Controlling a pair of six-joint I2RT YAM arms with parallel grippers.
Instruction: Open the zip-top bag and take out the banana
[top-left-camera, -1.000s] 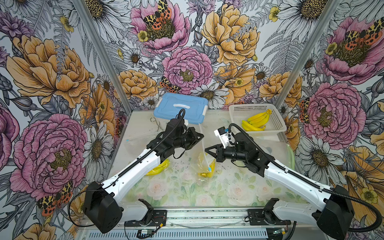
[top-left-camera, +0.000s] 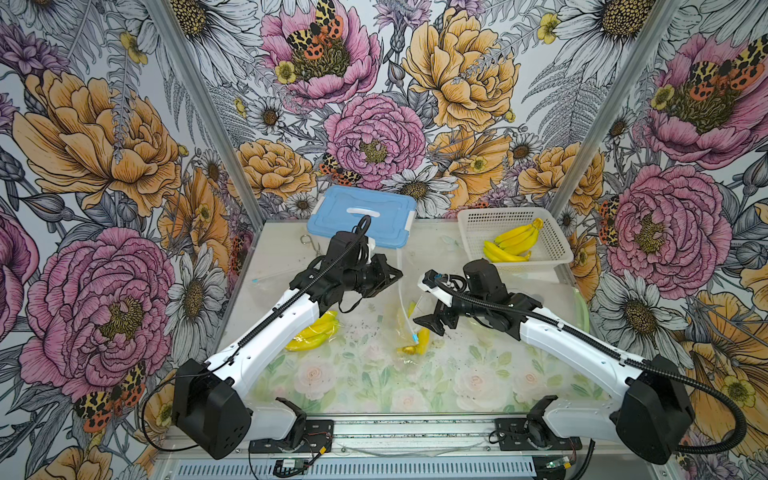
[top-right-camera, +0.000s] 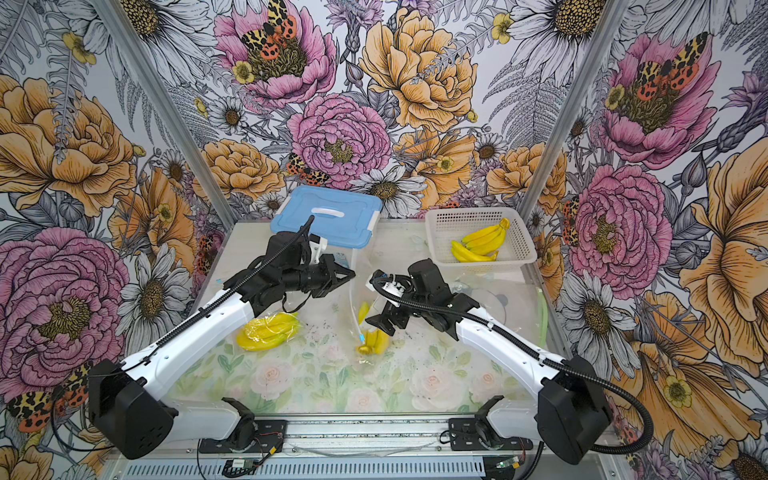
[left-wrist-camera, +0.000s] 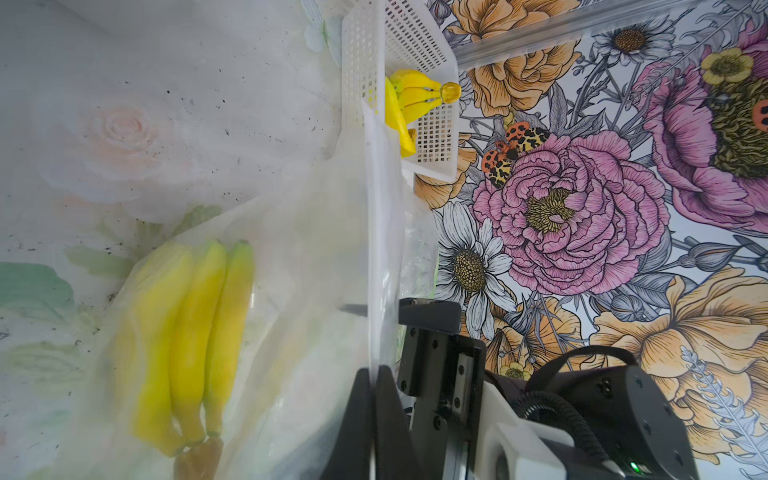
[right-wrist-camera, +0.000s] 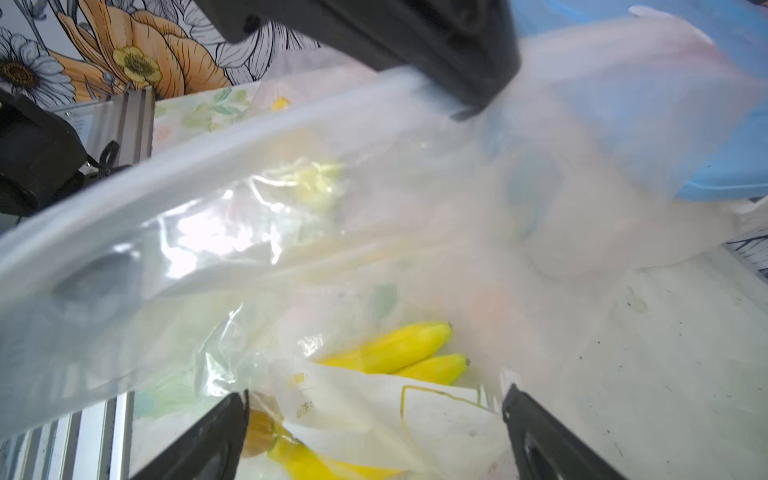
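In the middle of the table, a clear zip bag (top-left-camera: 404, 320) holds bananas (left-wrist-camera: 196, 336). My left gripper (top-left-camera: 393, 276) is shut on the bag's top edge, which hangs upright from it in the left wrist view. My right gripper (top-left-camera: 436, 324) stands open just right of the bag, low beside it, with its fingertips (right-wrist-camera: 536, 432) either side of crumpled plastic below the raised edge in the right wrist view. Bananas show through the bag behind and under that plastic.
Another bagged bunch of bananas (top-right-camera: 268, 332) lies left. A blue-lidded box (top-left-camera: 360, 216) stands at the back, a white basket (top-left-camera: 472, 224) of bananas at back right. Clear plastic lies on the table's right side.
My right gripper has turned and moved lower beside the bag. My left gripper has shifted slightly left, with the bag's top still at it.
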